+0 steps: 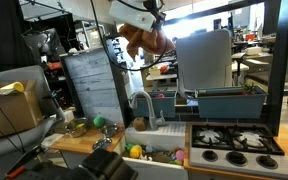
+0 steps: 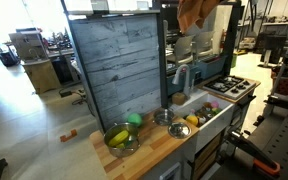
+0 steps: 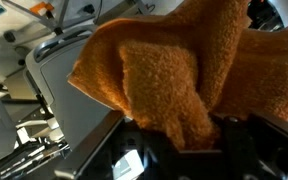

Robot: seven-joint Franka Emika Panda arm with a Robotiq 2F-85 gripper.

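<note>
An orange-brown cloth [image 1: 149, 40] hangs in the air above the sink [image 1: 152, 168], well over the faucet [image 1: 144, 105]. My gripper is shut on it, and the bunched fabric fills much of the wrist view, covering most of the fingers. At the top of exterior view 2 the lower part of the same cloth [image 2: 194, 15] shows; the gripper is out of frame there. Several small coloured items lie in the sink.
A gas stove [image 1: 234, 148] is right of the sink, with a blue planter box [image 1: 219, 107] behind it. On the wooden counter [image 2: 149, 160] stand a metal bowl with yellow items [image 2: 120, 140] and a green ball [image 2: 135, 119]. A grey chair back rises behind the planter.
</note>
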